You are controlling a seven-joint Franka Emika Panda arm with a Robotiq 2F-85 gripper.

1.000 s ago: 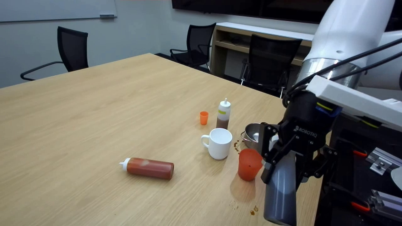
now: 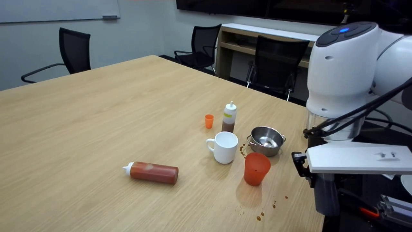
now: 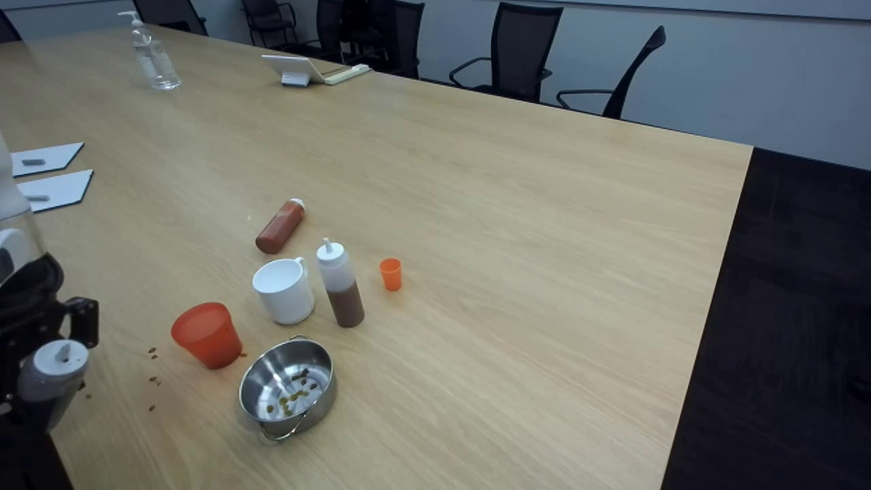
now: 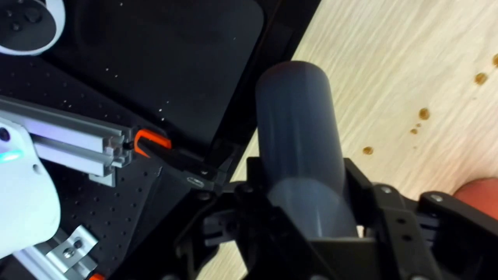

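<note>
My gripper is shut on a squeeze bottle (image 4: 296, 119), its lower part dark grey-blue. In the wrist view the bottle's base points away from the camera, over the table's edge. Exterior view 2 shows its white cap (image 3: 62, 356) at the lower left, beside a black finger (image 3: 83, 321). From exterior view 1, the dark bottle (image 2: 326, 196) hangs beneath the white bracket at the right, which hides much of the gripper. A red cup (image 2: 256, 170) stands on the table to the bottle's left in that view, apart from it.
Near the red cup are a white mug (image 2: 224, 147), a metal pot (image 3: 287, 390) with small bits inside, an upright brown-sauce bottle (image 3: 343, 287) and a small orange cup (image 3: 391, 274). A red sauce bottle (image 2: 153, 172) lies on its side. Brown drops (image 4: 423, 114) spot the table.
The arm and held bottle have shifted right and back in exterior view 1, away from the red cup. More of the metal pot shows. The tabletop objects look unmoved.
</note>
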